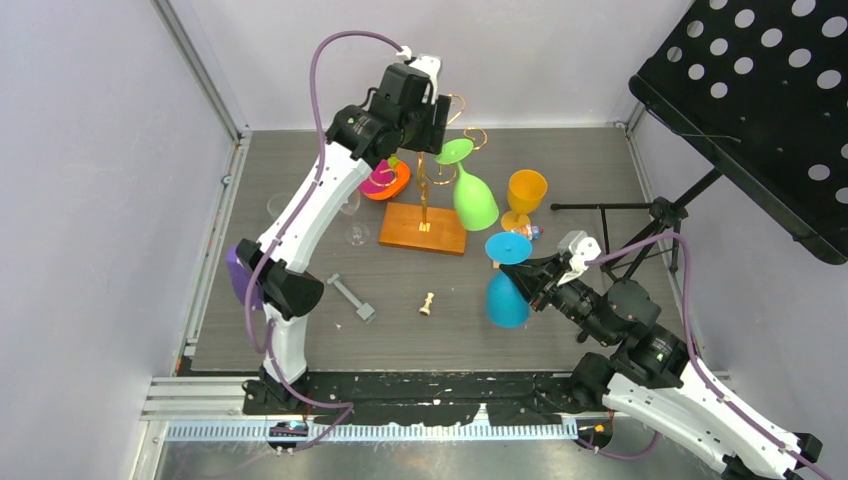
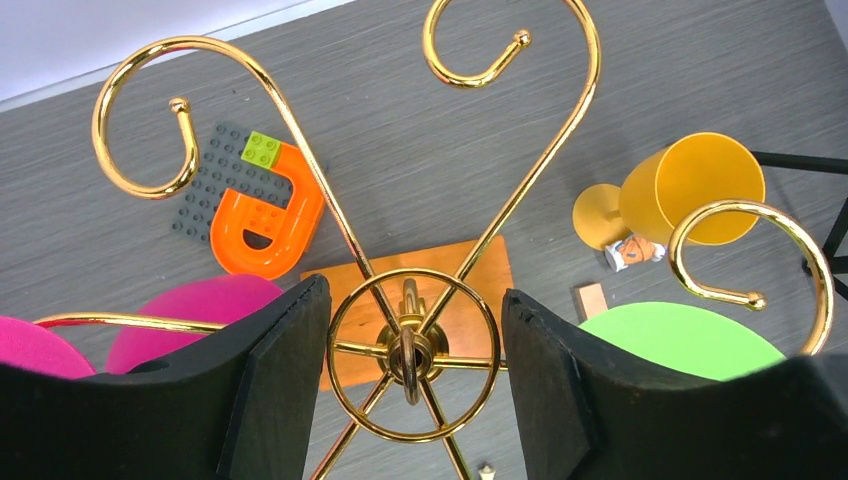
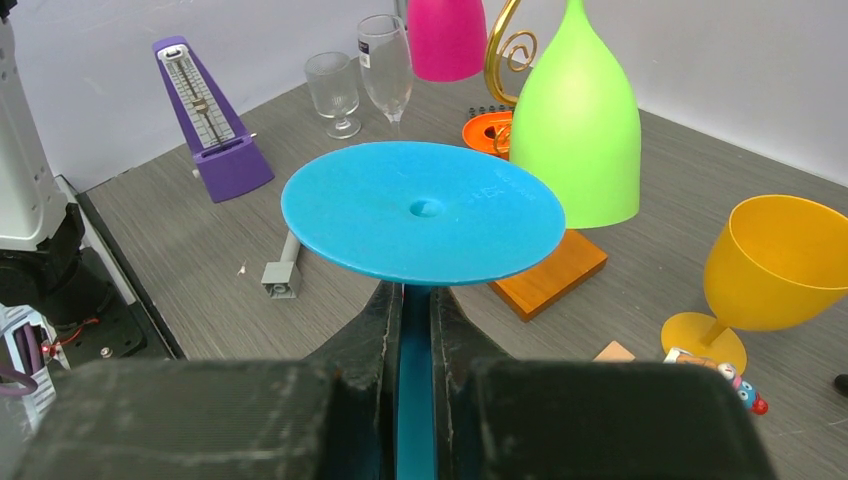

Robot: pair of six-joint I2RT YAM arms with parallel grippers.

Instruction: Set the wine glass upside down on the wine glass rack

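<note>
A gold wine glass rack on a wooden base (image 1: 400,232) carries an upturned magenta glass (image 2: 190,315) and a green glass (image 1: 475,205). Above the rack's top, my left gripper is open, with the gold top ring visible between its fingers. My right gripper is shut on the stem of a blue wine glass (image 1: 507,300), held upside down to the front right of the rack, its round foot (image 3: 380,205) facing up.
A yellow goblet (image 1: 526,190) stands at back right beside small toys. Clear glasses, a purple metronome (image 3: 215,150), a grey part (image 1: 350,298) and a small cream piece (image 1: 427,305) occupy the left and front. A black stand borders the right.
</note>
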